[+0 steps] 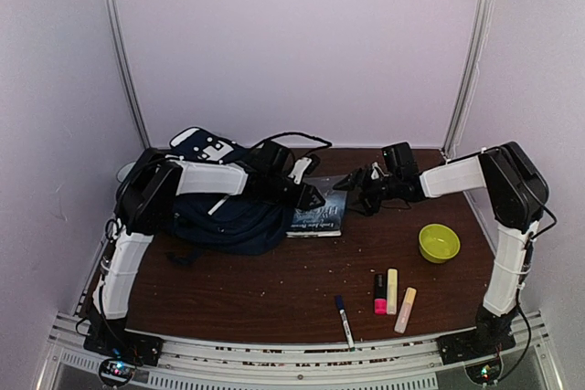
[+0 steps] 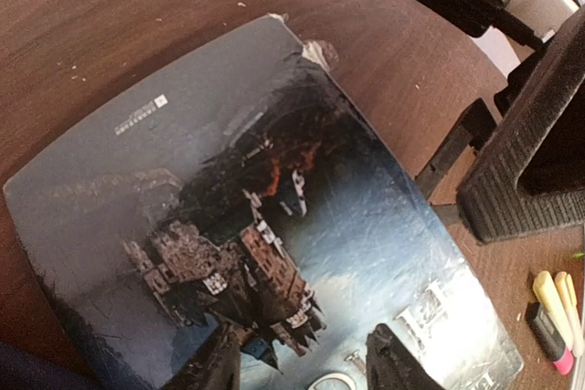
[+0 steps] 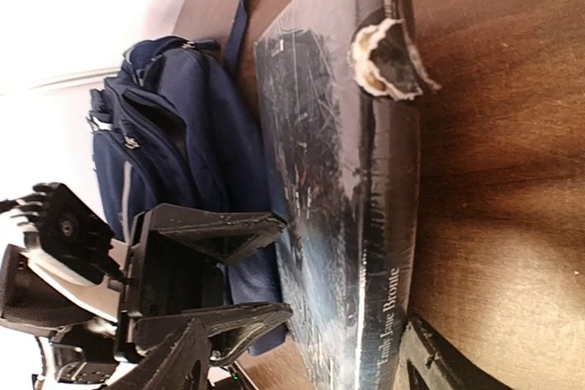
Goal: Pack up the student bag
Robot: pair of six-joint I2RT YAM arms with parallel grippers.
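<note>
A dark book (image 1: 318,216) lies at the right side of the navy backpack (image 1: 228,226), its pale title partly covered by the arms in the top view. The left wrist view shows its cover (image 2: 274,198) broadly; my left gripper is part open there, its fingertips apart over the near part of the cover. From the right, my right gripper reaches to the worn spine (image 3: 391,189) with its fingers spread. One finger (image 3: 430,353) is close beside the spine; whether it touches I cannot tell. The bag's opening is hidden by the left arm.
A green bowl (image 1: 439,243) stands on the right. In front lie a pink-and-black highlighter (image 1: 380,295), a yellow highlighter (image 1: 392,291), a yellow-and-pink one (image 1: 405,310) and a blue-capped pen (image 1: 345,321). The front left of the table is clear.
</note>
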